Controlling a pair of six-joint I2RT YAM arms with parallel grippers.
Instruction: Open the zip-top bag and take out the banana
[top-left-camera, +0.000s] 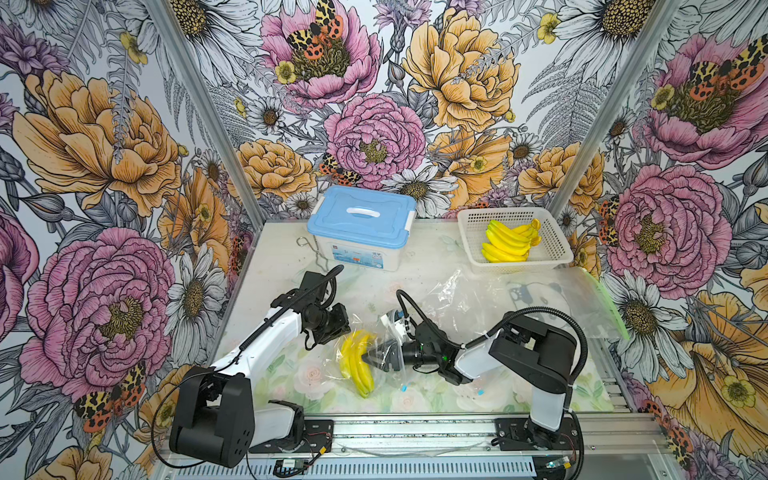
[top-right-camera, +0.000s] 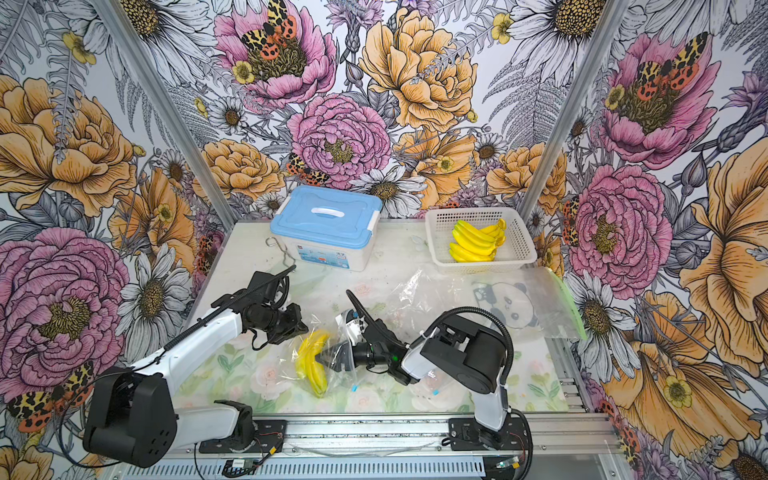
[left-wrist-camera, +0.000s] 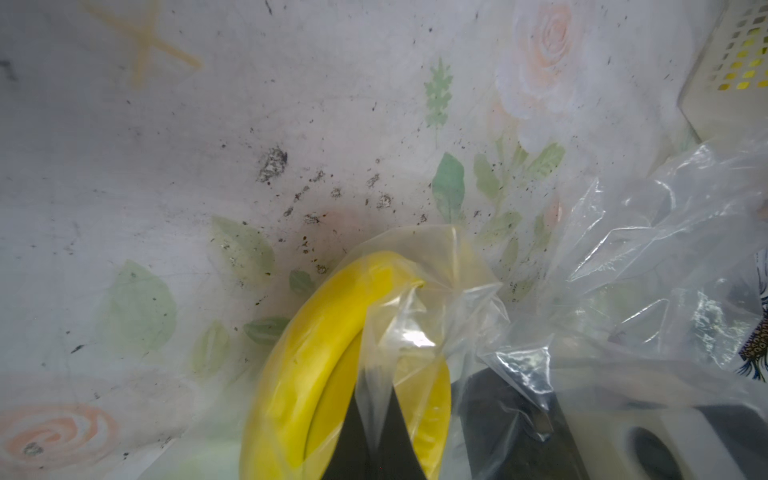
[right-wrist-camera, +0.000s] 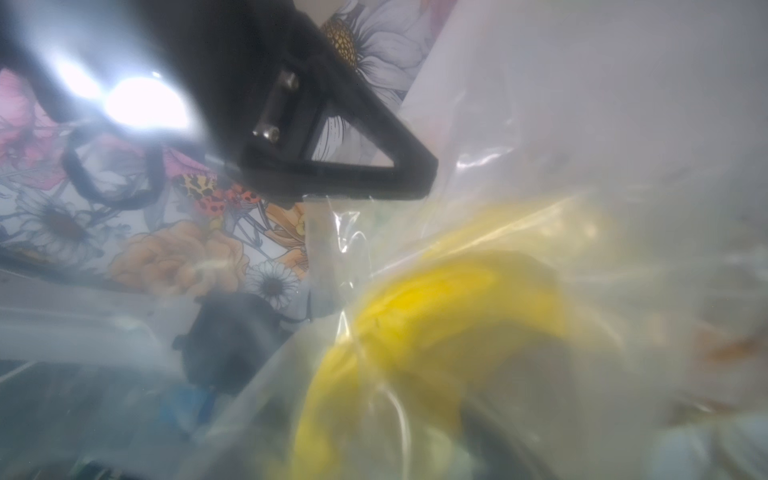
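A clear plastic bag holds a bunch of yellow bananas (top-left-camera: 356, 366) at the front centre of the table. My left gripper is shut over the bananas, with a pinch of crumpled film at its fingertips. My right gripper (top-left-camera: 380, 357) reaches from the right inside the bag's film, beside the bananas; in the right wrist view one black finger (right-wrist-camera: 344, 180) shows, with hazy film and the bananas below it. Whether it is open or shut is hard to make out.
A blue-lidded box (top-left-camera: 360, 212) stands at the back centre; a white basket (top-left-camera: 472, 240) with more bananas is at back right. A green-edged zip bag with a panda (top-right-camera: 512, 300) lies at right. The table's left part is mostly clear.
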